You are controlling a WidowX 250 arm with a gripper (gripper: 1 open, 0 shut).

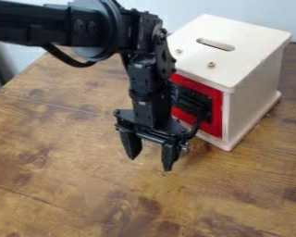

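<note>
My black gripper (150, 153) hangs point-down over the wooden table, in front of and a little left of a pale wooden box (243, 83). Its two fingers stand apart, with nothing between them. The box has a slot in its top and a red front panel (207, 97), much of which is hidden behind the arm.
The wooden table (64, 185) is bare to the left and in front of the gripper. A white wall stands behind the table at the back.
</note>
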